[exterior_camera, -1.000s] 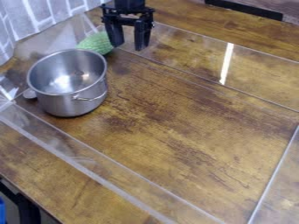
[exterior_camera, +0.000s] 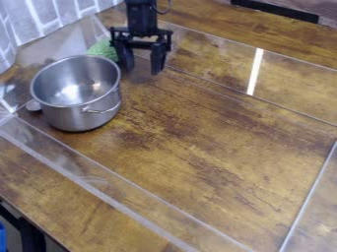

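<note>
A black robot gripper hangs at the top of the camera view, behind a steel pot with side handles. A green object, perhaps a cloth or sponge, lies just left of the gripper, partly hidden by it. The two fingers are spread open with a clear gap between them, holding nothing.
The wooden table is clear across the middle and right. Transparent strips or panels run along its edges. A patterned light fabric stands at the back left.
The gripper has come lower and a little toward the camera, now covering more of the green object. The pot has not moved.
</note>
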